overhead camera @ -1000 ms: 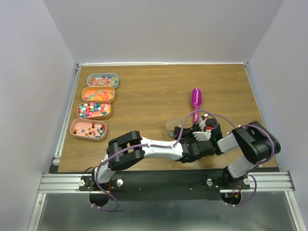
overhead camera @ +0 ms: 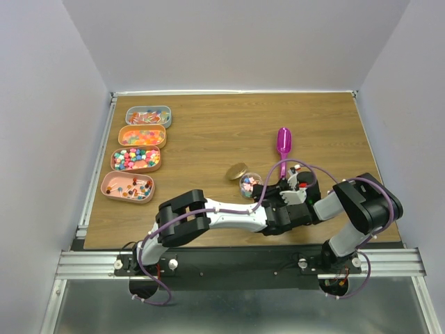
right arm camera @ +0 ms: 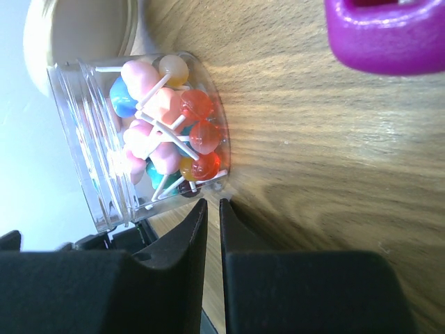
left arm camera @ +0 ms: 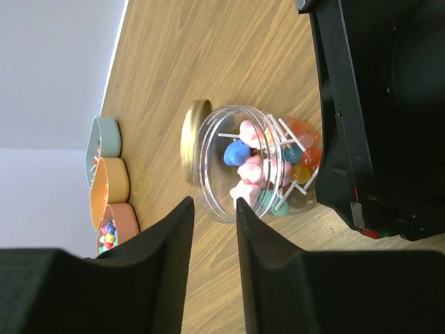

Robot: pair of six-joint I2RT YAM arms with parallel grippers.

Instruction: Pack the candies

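A clear jar [overhead camera: 249, 182] full of lollipops and round candies stands beside my grippers, its gold lid [left arm camera: 190, 142] off and leaning at its far side. In the left wrist view the fingertips of my left gripper are apart, just short of the jar's rim, with nothing clearly between them. The right wrist view shows the fingers of my right gripper nearly together beside the jar's base; I cannot see what, if anything, is between them. In the top view both grippers are largely hidden by the arms.
Four trays of candies line the table's left side, among them a pink tray [overhead camera: 115, 182] and an orange one [overhead camera: 125, 138]. A purple scoop [overhead camera: 284, 139] lies just behind the grippers. The back middle of the table is clear.
The lid has come off the jar and moved to the left, uncovering the candies. The arms have barely moved.
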